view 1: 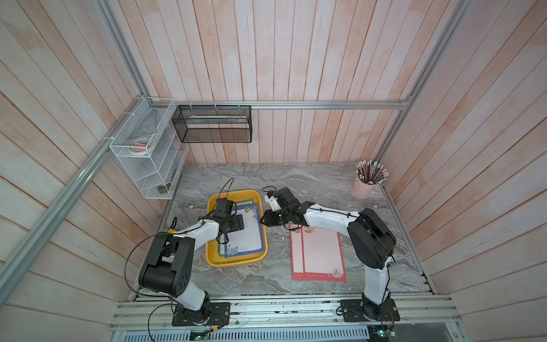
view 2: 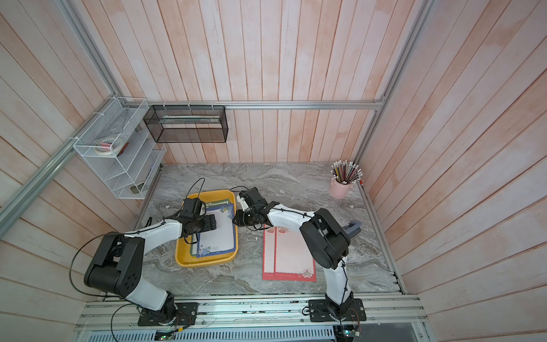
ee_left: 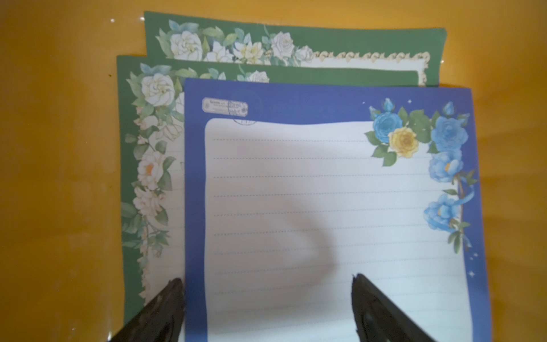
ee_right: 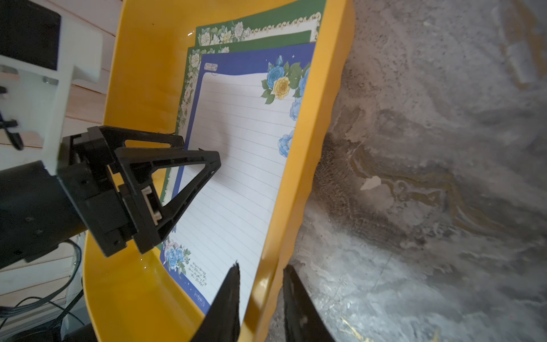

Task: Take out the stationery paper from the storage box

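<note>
Blue-bordered stationery paper (ee_left: 342, 211) with blue roses lies flat in the yellow storage box (ee_right: 336, 51), overlapping green-bordered floral sheets (ee_left: 134, 188). Over the paper is my left gripper, its fingers wide apart and no sheet between them. My right gripper is at the box's right side, its fingers parted; in the right wrist view the rim runs between the fingertips, but I cannot tell whether they touch it. Red-bordered pink sheets (view 1: 323, 253) lie on the table right of the box, partly beneath the right arm.
A pink cup (view 1: 363, 187) of pencils stands at the back right. A black mesh basket (view 1: 212, 134) and white wire shelves (view 1: 149, 165) hang at the back left. The grey table's back middle (view 1: 319, 176) is clear.
</note>
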